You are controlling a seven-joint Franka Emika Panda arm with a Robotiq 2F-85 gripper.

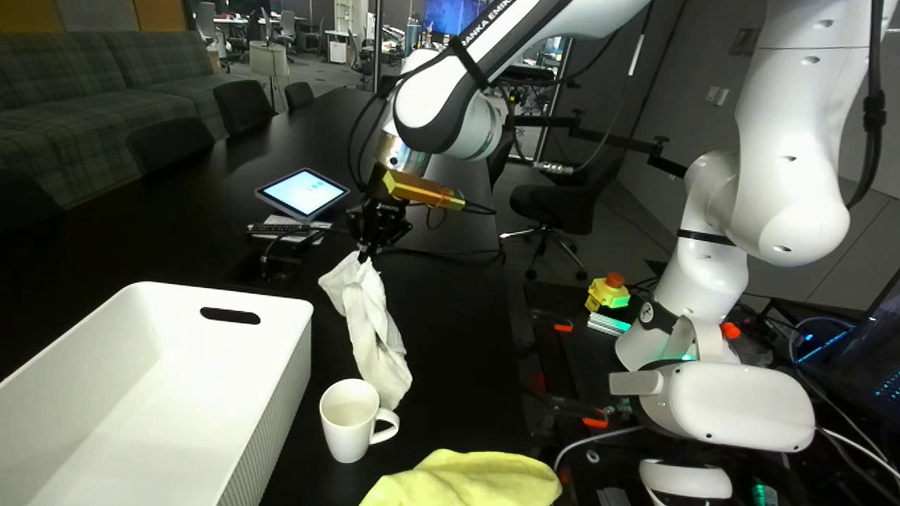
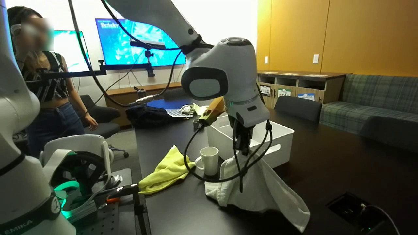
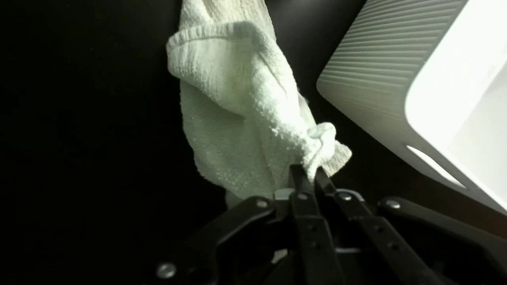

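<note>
A white cloth (image 1: 368, 319) hangs from my gripper (image 1: 364, 254), pinched near one corner. In the wrist view the gripper is shut on a bunched fold of the cloth (image 3: 237, 109), and the fabric spreads away from the fingertips. Exterior view 2 shows the cloth (image 2: 254, 184) draped below the gripper (image 2: 245, 150), its lower edges at or close to the tabletop. I cannot tell how much of it touches the table.
A white bin (image 1: 287, 362) stands beside the cloth. Near the bin is an upright white mug (image 1: 349, 422), close to the cloth's lower end. A yellow cloth (image 1: 468, 482) lies at the near edge. Further back are a tablet (image 1: 301, 192) and a remote (image 1: 278, 228).
</note>
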